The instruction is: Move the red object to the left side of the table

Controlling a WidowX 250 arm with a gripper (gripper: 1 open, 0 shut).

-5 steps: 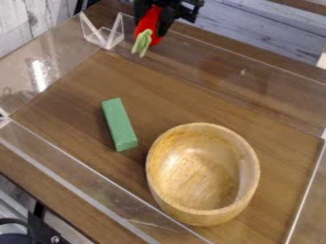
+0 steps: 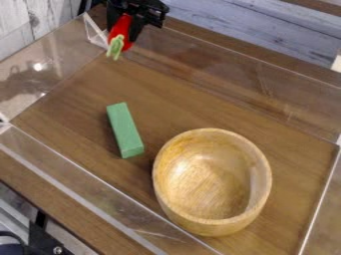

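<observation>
The red object, with a pale green tip at its lower end, hangs near the top left of the camera view. My black gripper is shut on its upper part and comes in from the top edge. The red thing looks tilted, its green end pointing down and to the left. Whether that tip touches the table cannot be told from this angle. The fingers are partly hidden against the dark arm.
A green block lies left of centre. The wooden bowl stands empty at the lower right. Behind the red object a clear plastic piece is partly hidden. Bare table spreads across the middle and right.
My gripper and the red object have moved left and slightly down in the view, now in front of the clear plastic piece. Block and bowl have stayed put.
</observation>
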